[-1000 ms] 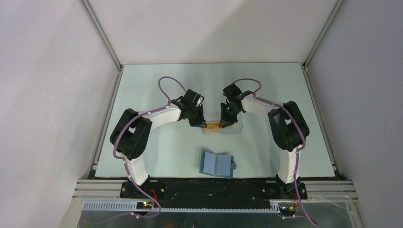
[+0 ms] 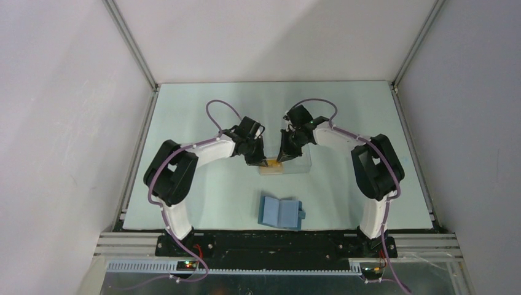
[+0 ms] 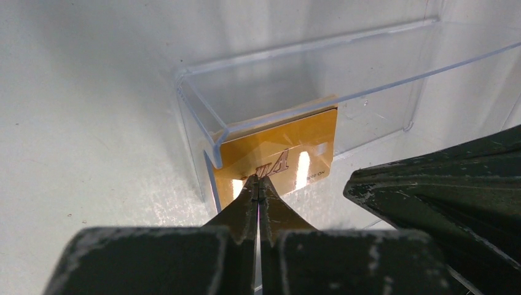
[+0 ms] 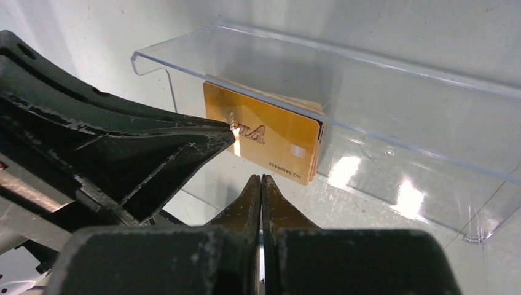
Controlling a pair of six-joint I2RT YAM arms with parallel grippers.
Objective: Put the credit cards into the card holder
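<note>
Orange credit cards (image 4: 264,132) stand stacked on edge inside a clear plastic box, against its left end. In the right wrist view my right gripper is shut with nothing between its fingers, just short of the cards' lower edge. My left gripper is also shut and empty, its tips over the front card's lower edge in the left wrist view. The dark fingers (image 4: 209,135) of the left arm cover part of the card face in the right wrist view. An open blue card holder (image 2: 279,212) lies near the table's front edge.
The clear box (image 2: 303,165) extends to the right of the cards, and that part of it looks empty. Its transparent wall (image 3: 368,55) rises behind the cards. White table (image 2: 203,206) lies bare on both sides of the holder.
The right gripper went from slightly open to shut, and has moved leftward and away from the cards' right edge. Its fingers missed the orange credit cards as they closed, and the cards are still standing in the clear box. The box shifted slightly left early on. The left gripper has hardly moved.
</note>
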